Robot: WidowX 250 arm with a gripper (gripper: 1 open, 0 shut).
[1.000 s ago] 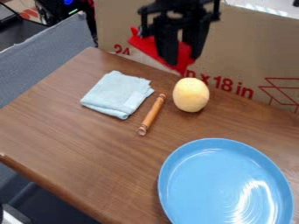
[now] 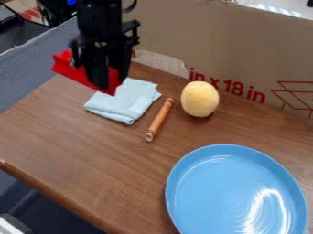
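The dark gripper (image 2: 104, 59) hangs at the upper left, over the back of the wooden table, with a red object (image 2: 76, 71) at its fingers, held above the folded light blue cloth (image 2: 123, 101). The dark fingers hide part of the red object. A yellow potato-like object (image 2: 199, 99) and an orange-brown stick (image 2: 159, 120) lie to the right of the cloth. A blue plate (image 2: 235, 196) lies at the front right.
A cardboard box wall (image 2: 244, 50) stands along the back. The table (image 2: 86, 160) is clear at the front left. Its left edge borders a grey surface.
The gripper and the red object have moved left and lower, from in front of the cardboard toward the cloth. The things on the table have not moved.
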